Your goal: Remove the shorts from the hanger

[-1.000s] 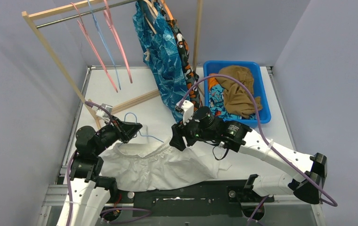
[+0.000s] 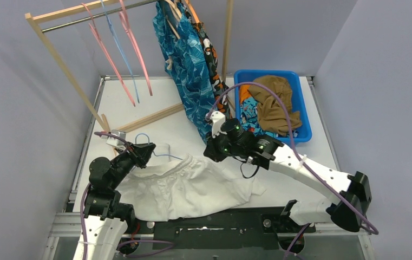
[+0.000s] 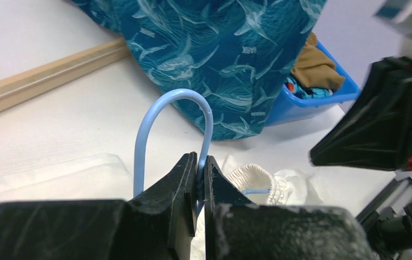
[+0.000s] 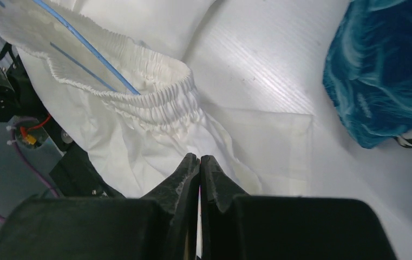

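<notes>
White shorts lie on the table's front part, their elastic waistband gathered and partly open. A blue hanger is gripped near its hook by my left gripper, which is shut on it. One arm of that hanger still runs inside the waistband, as the right wrist view shows. My right gripper is shut above the shorts, to the right of the hanger, with nothing visible between its fingertips. Whether it touches the fabric is hard to tell.
Behind stands a wooden rack with pink and blue hangers and patterned shorts hanging from it. A blue bin holding crumpled clothes sits at the back right. Bare table shows on the right.
My left gripper has drawn back to the left with the hanger. The right gripper has closed. Its fingers missed the shorts' waistband at the right end and caught no fabric between them. The waistband's left side has slumped.
</notes>
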